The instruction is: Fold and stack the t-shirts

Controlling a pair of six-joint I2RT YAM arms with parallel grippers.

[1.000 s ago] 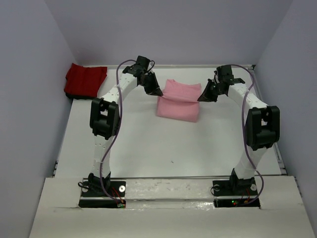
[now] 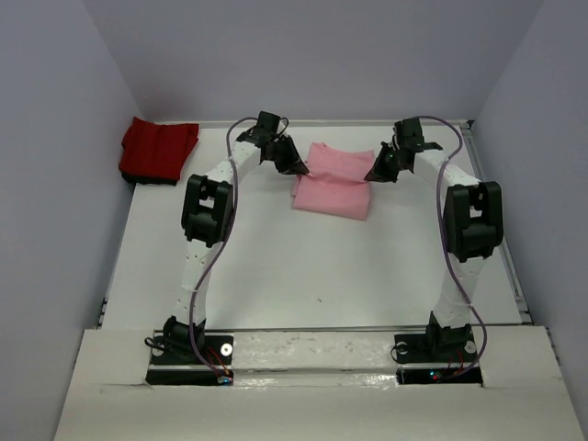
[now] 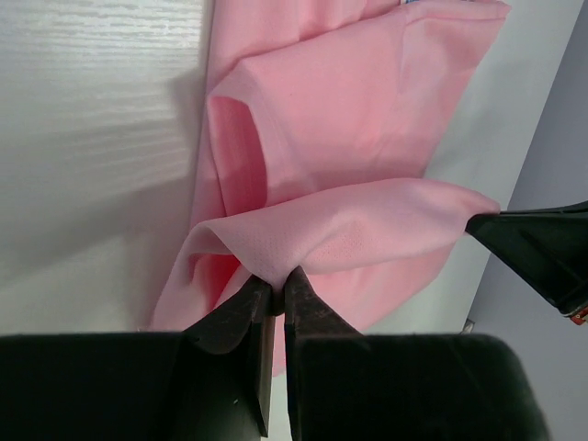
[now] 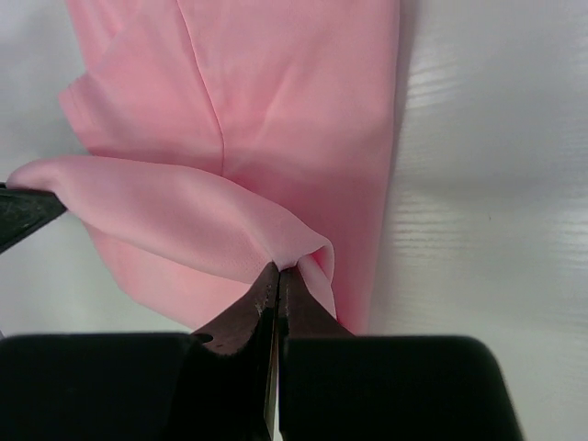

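A pink T-shirt (image 2: 331, 197) lies partly folded at the back middle of the table, a raised band of its cloth stretched between my grippers. My left gripper (image 2: 301, 169) is shut on the band's left end. My right gripper (image 2: 372, 176) is shut at the band's right end, the pink fabric reaching its fingertips. In the left wrist view the band (image 3: 367, 220) crosses over the shirt's lower layers; in the right wrist view it (image 4: 165, 207) runs leftward to the other gripper's dark tip.
A folded red stack of cloth (image 2: 158, 147) sits at the back left corner. The front and middle of the white table (image 2: 312, 276) are clear. Grey walls stand at the back and both sides.
Both arms have shifted slightly toward the back, the left also a little rightward, carrying the pink cloth's edge with them.
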